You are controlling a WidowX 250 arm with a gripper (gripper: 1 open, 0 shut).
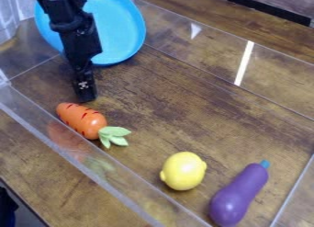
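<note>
My black gripper (84, 86) hangs low at the upper left, just above an orange toy carrot (83, 119) with green leaves, and in front of a blue plate (123, 28). Whether its fingers are open or shut is hard to make out. A yellow lemon (183, 171) and a purple eggplant (240, 194) lie at the lower right.
The wooden table (196, 93) is otherwise clear across the middle and right. Transparent low walls (37, 111) run along the left and other edges around the work area.
</note>
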